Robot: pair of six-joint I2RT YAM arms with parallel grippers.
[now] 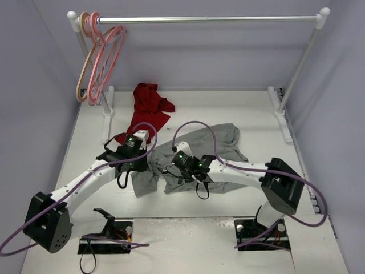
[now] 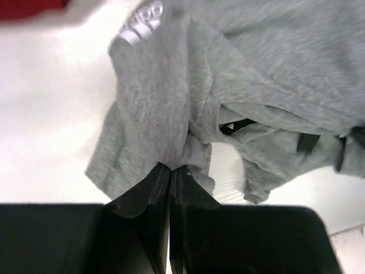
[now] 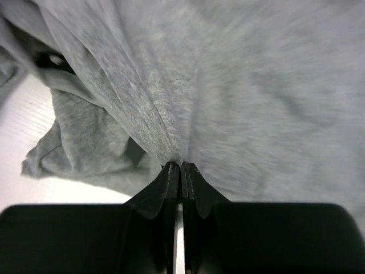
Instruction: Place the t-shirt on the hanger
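The grey t-shirt [image 1: 219,137] lies crumpled on the white table, with white lettering [image 2: 140,28] in the left wrist view. My left gripper is shut on a fold at its left part. My right gripper is shut on another fold near the middle, by a dark patch. Several pink and tan hangers [image 1: 100,63] hang at the left end of the rail [image 1: 205,19], above and behind the arms.
A red cloth [image 1: 149,105] lies behind the t-shirt at the back left. The rack's white feet [image 1: 279,117] stand at both sides. The back right of the table is clear.
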